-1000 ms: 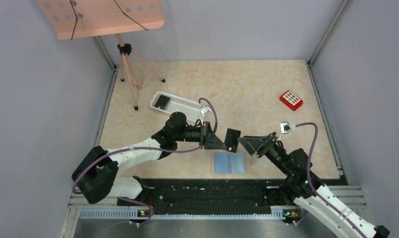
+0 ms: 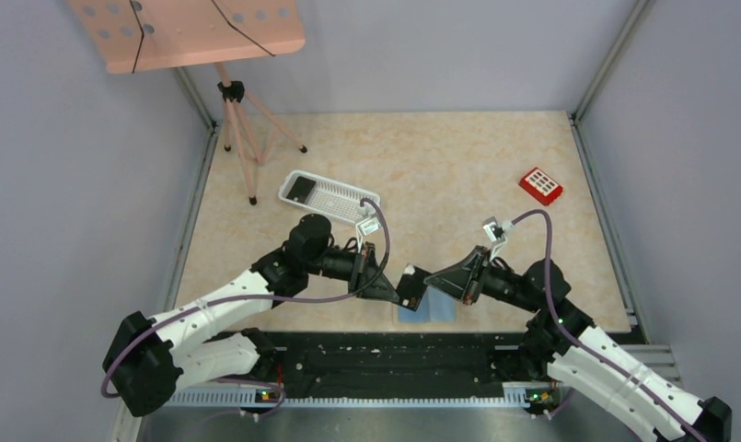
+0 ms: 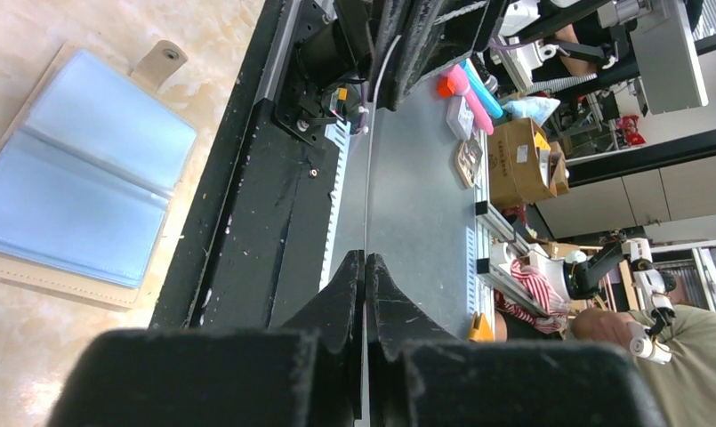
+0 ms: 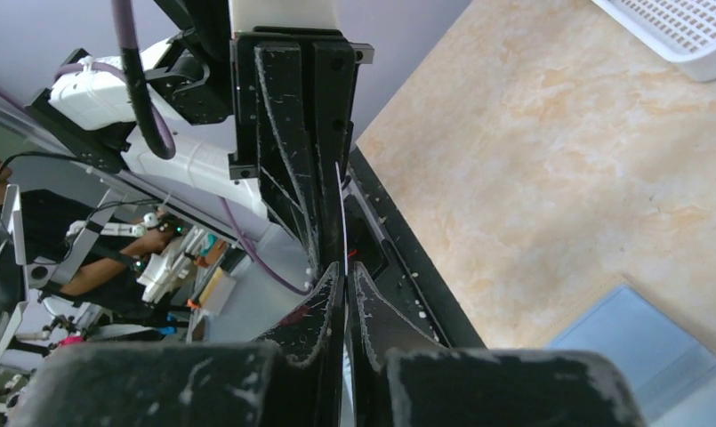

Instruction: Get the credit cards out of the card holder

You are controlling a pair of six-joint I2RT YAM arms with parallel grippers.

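A thin dark card (image 2: pixel 411 286) is held up between my two grippers, seen edge-on as a narrow line in both wrist views. My left gripper is shut on one side of it, my right gripper on the other. Below them on the table lies the opened card holder (image 3: pixel 78 178), with light blue inner pockets and a tan border with a snap tab; the top view shows it partly covered by the card and arms.
A white basket (image 2: pixel 334 201) with a dark item inside stands behind the left arm. A red item (image 2: pixel 540 186) lies at the right, and a pink stand (image 2: pixel 237 129) at the back left. The back middle of the table is clear.
Over the last second both grippers and the card moved toward the front of the table and slightly left, over the card holder.
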